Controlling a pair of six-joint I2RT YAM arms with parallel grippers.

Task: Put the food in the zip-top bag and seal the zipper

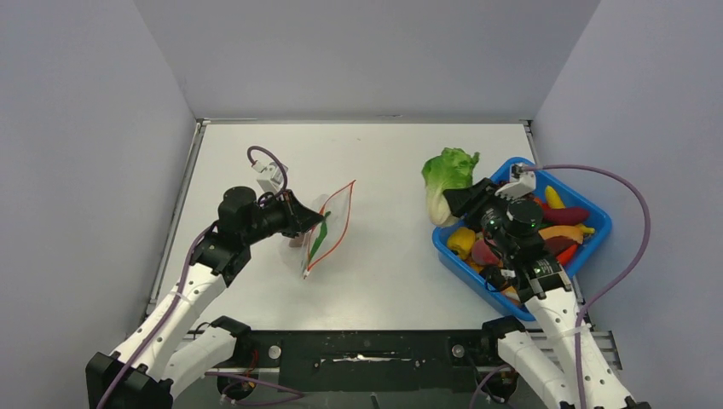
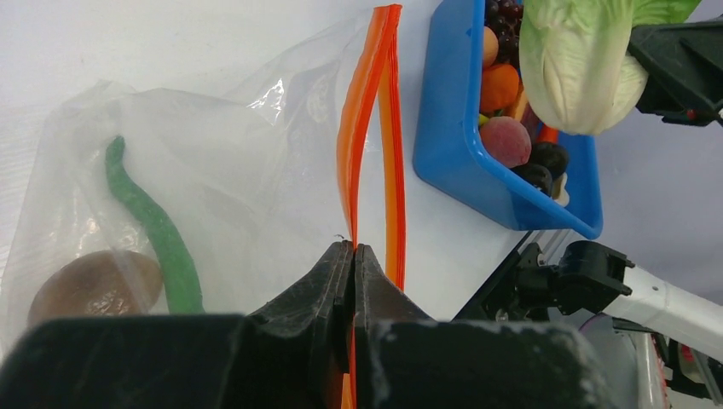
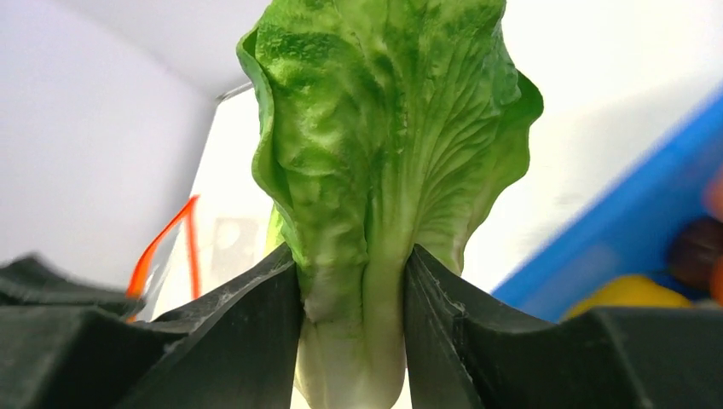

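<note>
A clear zip top bag [image 2: 230, 162] with an orange zipper rim [image 2: 368, 94] stands partly open on the left half of the table. My left gripper is shut on one side of that rim. Through the film show a green pepper-like piece [image 2: 162, 230] and a brown round item [image 2: 94, 285]. Off to the right, a green lettuce with a pale stem [image 3: 375, 145] hangs in my right gripper, whose fingers press its stem from both sides. In the top view the lettuce [image 1: 448, 179] is by the bin's upper left edge, well apart from the bag.
A blue bin [image 1: 465, 273] full of fruit and vegetables, such as a yellow pepper [image 1: 461, 242] and a peach [image 2: 505, 141], stands at the right under my right arm. Bare white table [image 1: 388, 256] lies between bag and bin.
</note>
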